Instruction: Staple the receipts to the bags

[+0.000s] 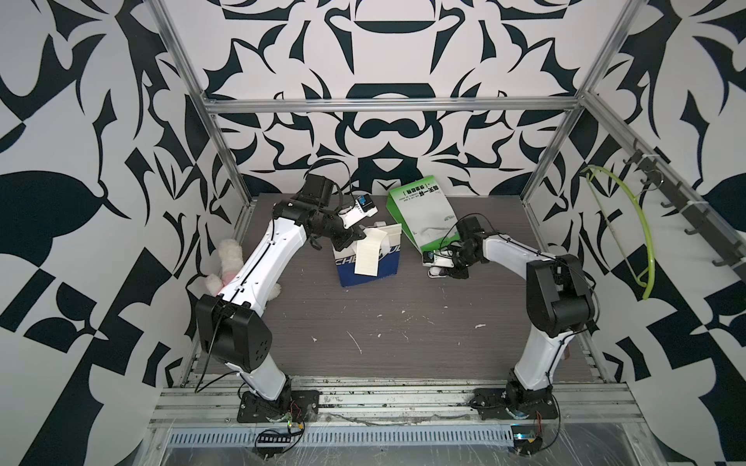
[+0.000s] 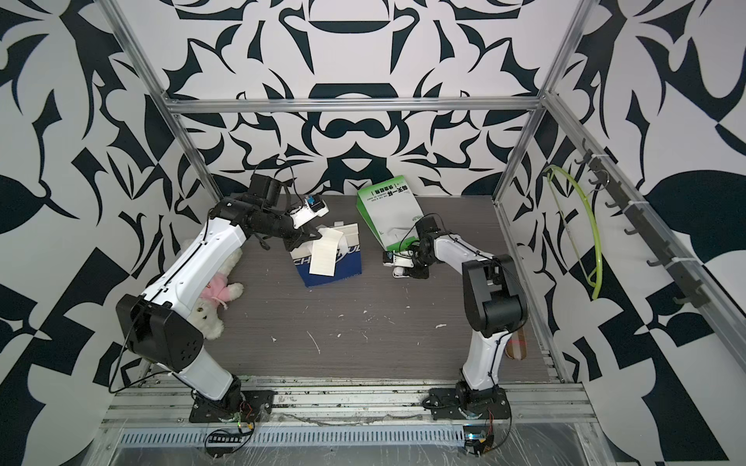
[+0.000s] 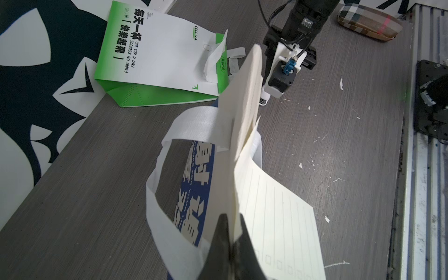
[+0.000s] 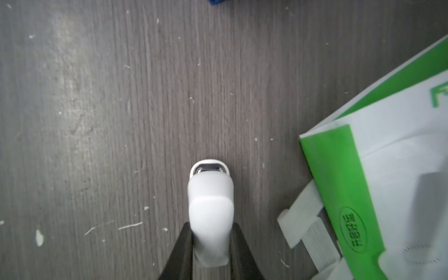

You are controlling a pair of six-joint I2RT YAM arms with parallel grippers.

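A small white stapler (image 4: 211,210) sits between the fingers of my right gripper, which is shut on it close above the table. In the left wrist view, my left gripper is shut on a cream lined receipt (image 3: 280,224) together with the top edge of the blue and white bag (image 3: 205,186). The receipt hangs down over that bag's front in the top left view. Behind my right gripper, the green and white bag (image 1: 426,211) leans near the back wall.
A white and pink plush toy (image 2: 213,295) lies at the left edge, partly behind the left arm. At the right sits a plaid case (image 3: 369,21). Scraps of paper dot the otherwise clear front table (image 1: 396,341).
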